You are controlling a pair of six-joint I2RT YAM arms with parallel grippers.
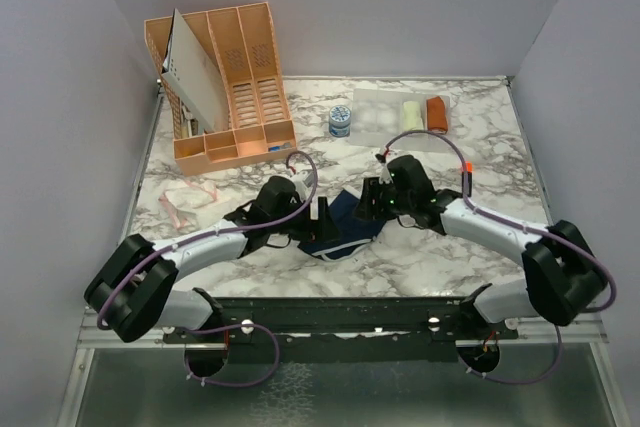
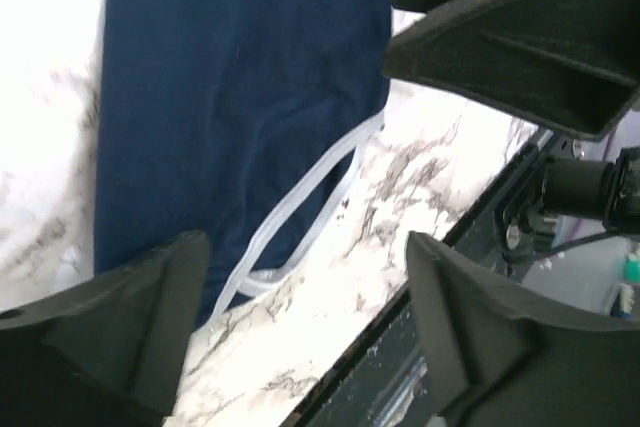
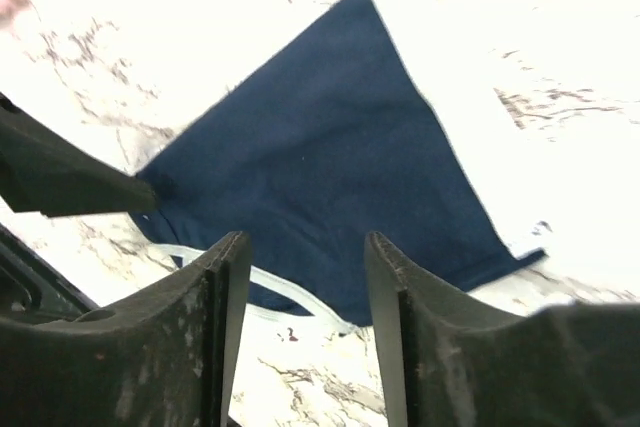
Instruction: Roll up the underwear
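Observation:
The dark navy underwear with pale grey trim lies spread on the marbled table between my two arms. It looks flat and unrolled in the right wrist view, its trimmed leg edges toward the front. Over its left side my left gripper stands open; in the left wrist view its fingers are well apart with no cloth held. My right gripper, above the right part of the underwear, is open too, and only cloth lying beyond shows between its fingers. Each gripper intrudes into the other's wrist view.
A clear tray at the back holds a yellow-green roll and an orange roll. Left of it stands a blue-and-white jar. An orange divided organizer fills the back left. Pale pink cloth lies on the left.

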